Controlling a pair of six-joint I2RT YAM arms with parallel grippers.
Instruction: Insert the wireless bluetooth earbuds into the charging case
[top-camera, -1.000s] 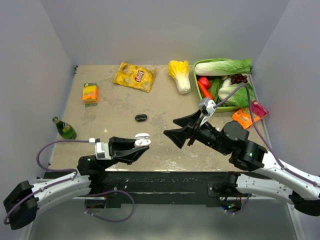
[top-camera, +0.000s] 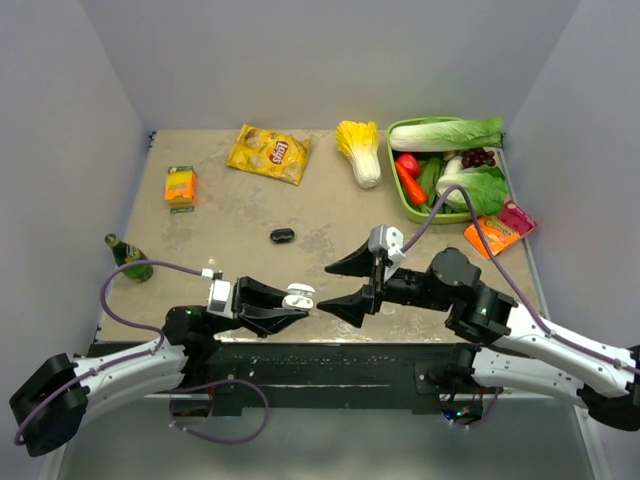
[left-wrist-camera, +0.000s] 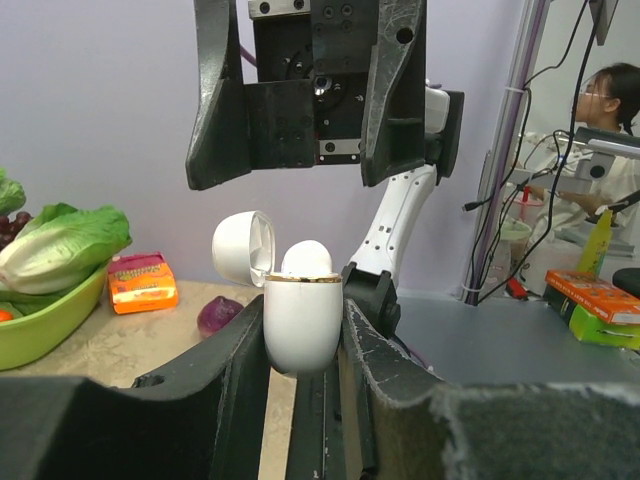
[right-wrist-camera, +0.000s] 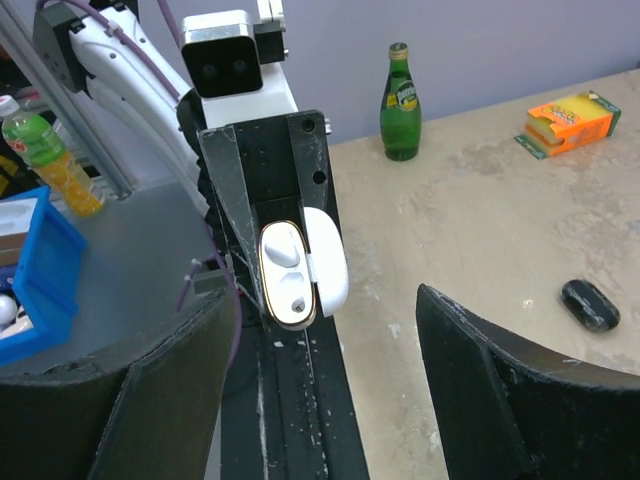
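A white charging case (top-camera: 298, 301) with a gold rim and raised lid is held in my left gripper, shut on it low at the front edge of the work area. In the right wrist view the case (right-wrist-camera: 289, 275) shows its top, with white shapes in the cavity; whether both are earbuds I cannot tell. A white rounded piece stands above the rim in the left wrist view. My right gripper (top-camera: 345, 285) is open, facing the case from the right, with nothing visible between its fingers.
A small black oval object (top-camera: 282, 235) lies mid-table. A chip bag (top-camera: 269, 153), yellow cabbage (top-camera: 358, 152) and vegetable basket (top-camera: 402, 205) are at the back. A green bottle (top-camera: 130, 262) stands left. The central table is mostly clear.
Over the last second my left gripper moved right with the case. My right gripper spread into view facing it and shifted slightly left and down toward the case.
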